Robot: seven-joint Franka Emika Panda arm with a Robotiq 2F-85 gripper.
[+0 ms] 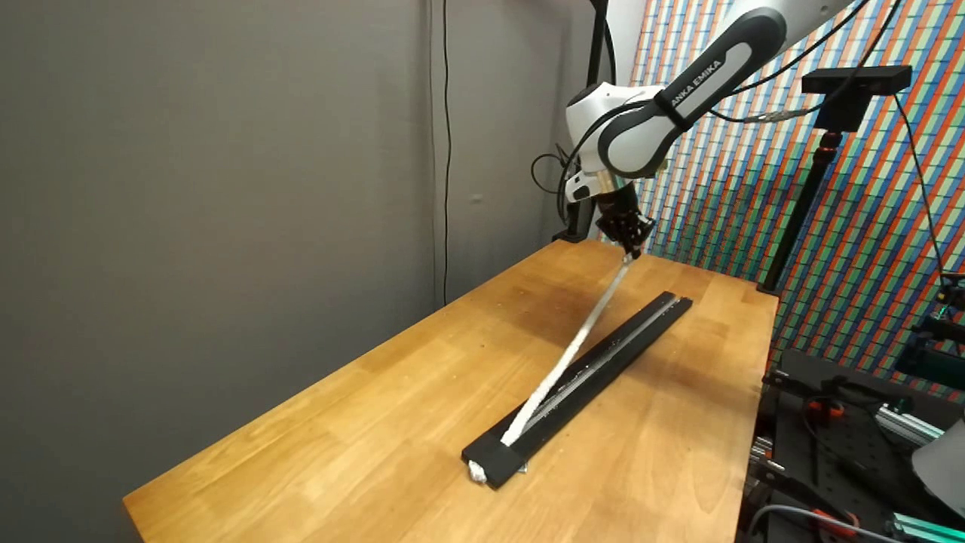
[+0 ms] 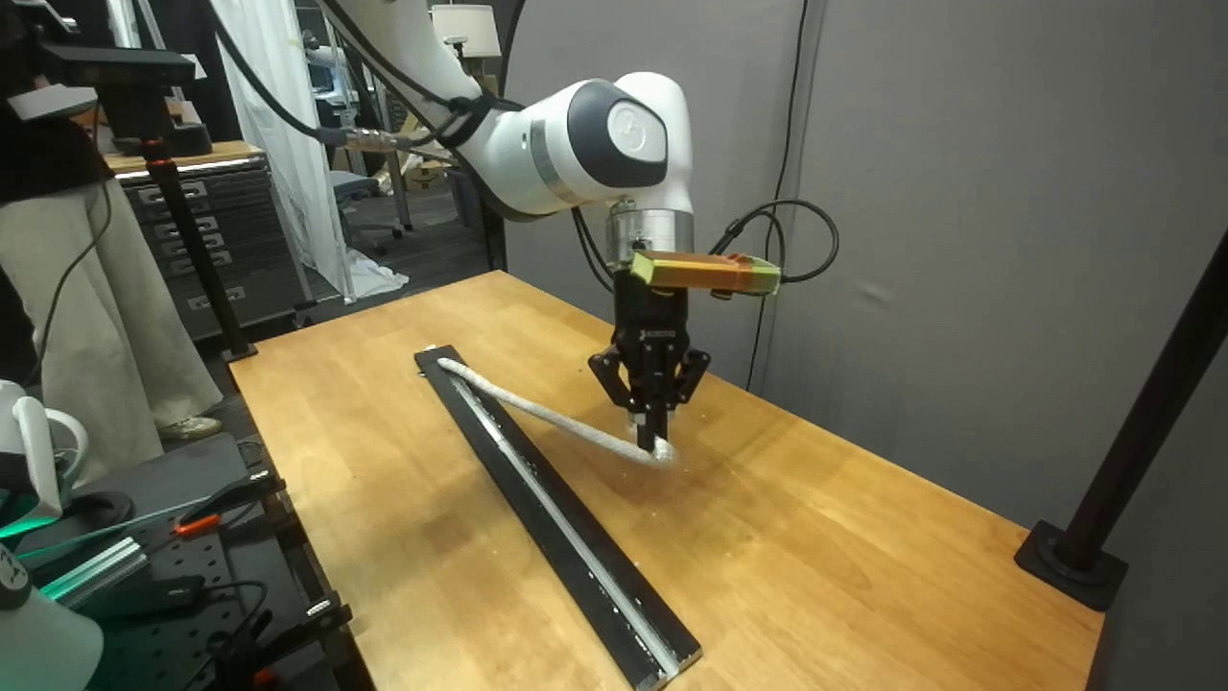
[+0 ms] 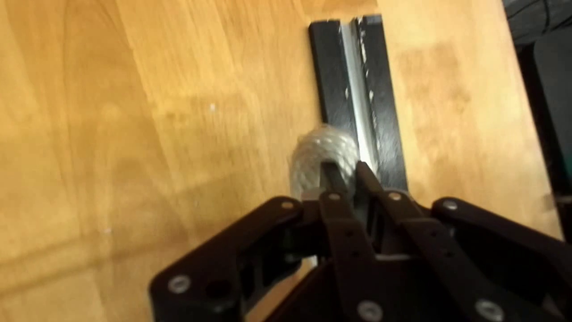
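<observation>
A white rope (image 1: 571, 351) runs taut and slanting from one end of a long black bar (image 2: 544, 495) up to my gripper (image 1: 630, 253). The bar lies on the table and has a pale groove (image 2: 564, 528) along its length. At the bar's near end in exterior view 1, the rope passes under a black piece, and a short stub pokes out. My gripper (image 2: 652, 443) is shut on the rope's free end, above the table and beside the bar. In the wrist view the rope (image 3: 316, 153) bulges just ahead of the fingertips, left of the groove.
The wooden table (image 1: 362, 425) is clear around the bar. A black post with a foot (image 2: 1071, 564) stands at one table edge, and a camera stand (image 1: 805, 194) at another. Tools and hardware (image 1: 841, 452) sit on a dark cart alongside the table.
</observation>
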